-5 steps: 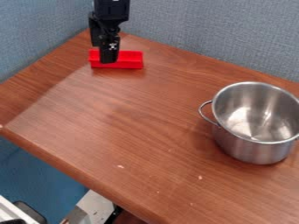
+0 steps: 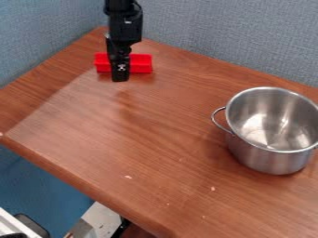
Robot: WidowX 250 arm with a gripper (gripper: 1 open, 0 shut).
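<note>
My black gripper points straight down over a red block at the back left of the wooden table. Its fingers reach down in front of the block's middle and hide part of it. I cannot tell how far apart they are or whether they touch the block.
A steel pot with a side handle stands at the right of the table. The middle and front of the tabletop are clear. Grey-blue padded walls border the back and left, and the table's front-left edge drops to a blue floor.
My gripper has come down and slightly forward over the red block, its fingertips now lower in the view. The block and the pot look unmoved.
</note>
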